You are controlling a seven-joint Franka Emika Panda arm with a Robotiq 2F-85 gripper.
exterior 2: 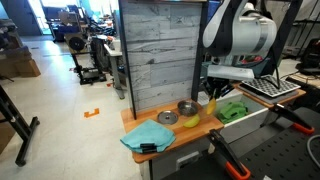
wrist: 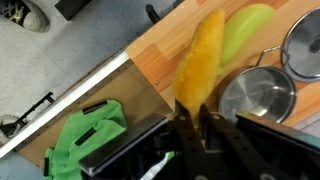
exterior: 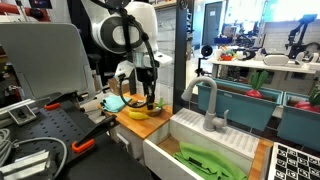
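In the wrist view, an orange-yellow elongated object (wrist: 203,55) sticks out from between the fingers of my gripper, which is shut on it. Exterior view 2 has that object (exterior 2: 210,105) hanging upright beneath the gripper, over the sink side of the counter. A yellow-green elongated object (wrist: 246,28) lies on the wooden counter beside a metal pot (wrist: 237,97). From exterior view 1, the yellow object (exterior: 138,114) shows on the wood, left of the gripper; the held piece is hard to make out there.
A green cloth (exterior: 208,160) lies in the sink, below the faucet (exterior: 206,92). The blue cloth (exterior 2: 150,136) rests at the counter's other end. Close to the pot is a round lid (wrist: 304,45). A dish rack (exterior: 293,163) stands beyond the sink.
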